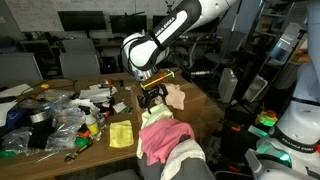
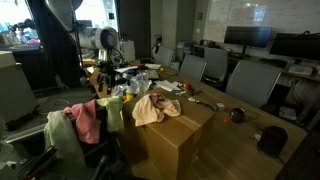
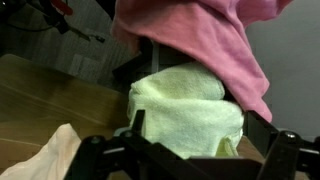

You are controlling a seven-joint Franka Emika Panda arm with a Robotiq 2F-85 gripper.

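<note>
My gripper (image 1: pixel 154 92) is open above the table's edge, its fingers apart with nothing between them. Below it a pale whitish-green cloth (image 3: pixel 185 112) lies over an edge, and in the wrist view it sits between and beyond the fingertips. A pink cloth (image 3: pixel 205 35) overlaps the pale one; in exterior view 1 the pink cloth (image 1: pixel 166 138) hangs toward the front. To one side lies a peach cloth (image 3: pixel 45 160). A flat yellow cloth (image 1: pixel 121 134) rests on the table in exterior view 1.
Clear plastic bags (image 1: pixel 66 122) and several bottles and tools crowd the left of the table (image 1: pixel 105 156). Monitors and chairs stand behind. Dark floor shows beyond the table edge on the right.
</note>
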